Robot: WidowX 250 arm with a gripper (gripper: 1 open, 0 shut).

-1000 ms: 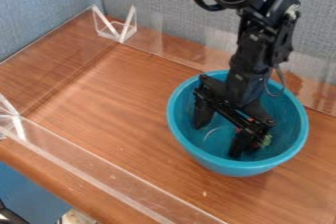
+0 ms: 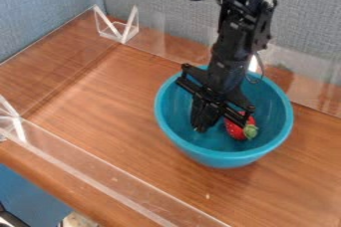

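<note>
A teal bowl [image 2: 186,141] stands on the wooden table, right of centre. A red strawberry [image 2: 242,128] with a green top lies inside it, on the right. My black gripper [image 2: 206,121] reaches down into the bowl from above, just left of the strawberry. Its fingertips are dark and overlap, and nothing shows between them.
The table [image 2: 94,102] is clear to the left. Clear plastic barriers run along its front and back edges, with white brackets [image 2: 118,30] at the back left. Grey padded walls stand behind.
The bowl and my gripper in it have moved left across the table. More of the strawberry now shows beside the gripper.
</note>
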